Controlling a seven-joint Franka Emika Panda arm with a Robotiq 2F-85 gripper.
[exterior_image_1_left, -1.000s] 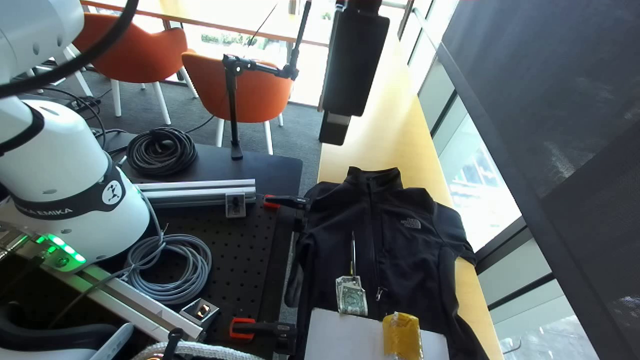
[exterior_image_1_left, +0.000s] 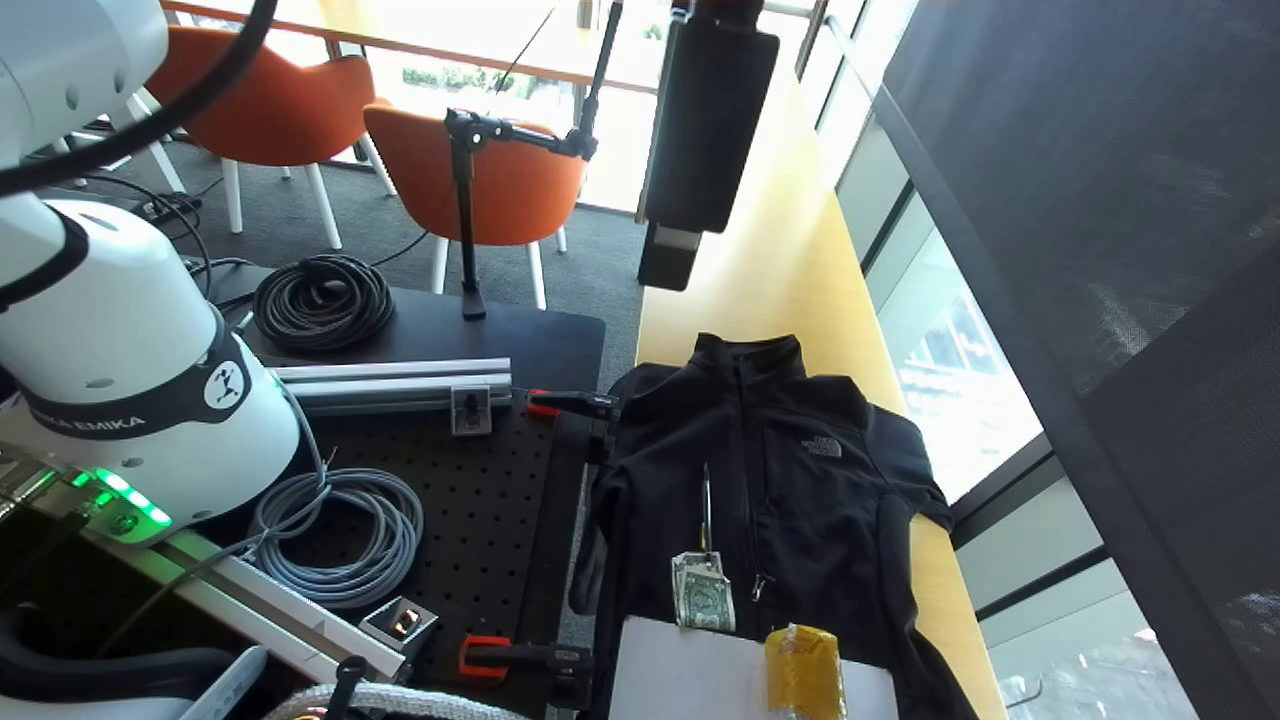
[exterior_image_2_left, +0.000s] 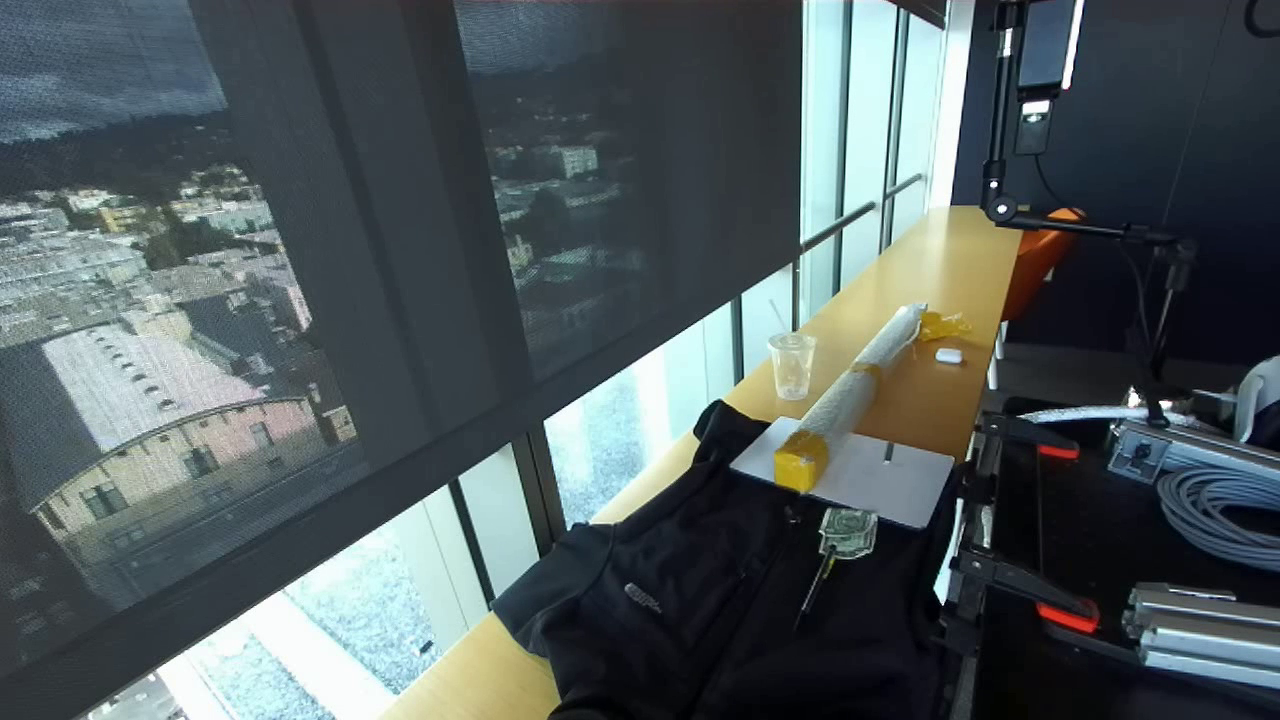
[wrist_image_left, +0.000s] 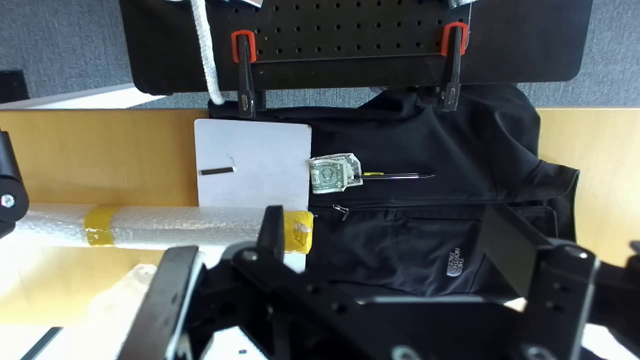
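Observation:
Spread across the wooden table lies a black jacket (exterior_image_1_left: 798, 480), collar toward the top in exterior view 1. On it rest a crumpled dollar bill (wrist_image_left: 331, 173) and a thin pen (wrist_image_left: 399, 176), the pen's one end against or under the bill. A white board (wrist_image_left: 252, 156) touches the bill's edge, with a small dark bar (wrist_image_left: 217, 171) on it. Over the board extends a bubble-wrapped roll (wrist_image_left: 162, 227) with yellow tape at its end. My gripper stands open high above the jacket, its fingers wide apart, nothing between them.
Two red-and-black clamps (wrist_image_left: 246, 72) sit along the near table edge beside the black pegboard (wrist_image_left: 336, 36). A clear plastic cup (exterior_image_2_left: 792, 364) and a small white case (exterior_image_2_left: 949, 356) stand farther along the table. Window blinds (exterior_image_2_left: 648, 180) border the far side.

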